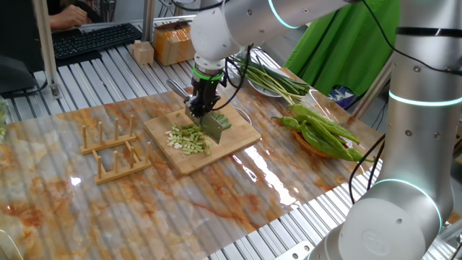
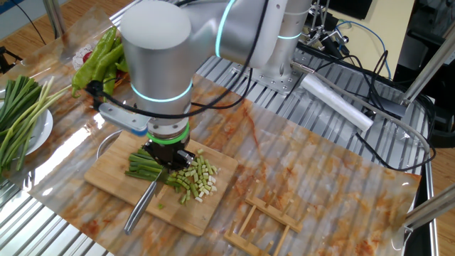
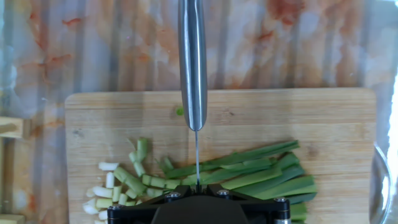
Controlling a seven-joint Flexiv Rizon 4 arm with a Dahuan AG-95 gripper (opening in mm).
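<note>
My gripper [image 1: 198, 108] is shut on a kitchen knife, whose broad blade [image 1: 211, 128] hangs edge down over the cutting board [image 1: 189, 165]. In the wrist view the steel handle [image 3: 194, 68] points away from the gripper, and the blade shows as a thin upright line. Long green stalks [image 3: 283, 180] lie on the board to the right of the blade. Chopped pale-green pieces [image 3: 121, 186] are scattered to its left. The gripper body hides part of the greens, and whether the blade edge touches them I cannot tell.
A wooden peg rack [image 1: 115, 162] stands left of the board. On the other side are a plate [image 2: 41, 131] of long greens and a basket of green peppers [image 1: 321, 133]. The marbled table front [image 1: 166, 217] is clear.
</note>
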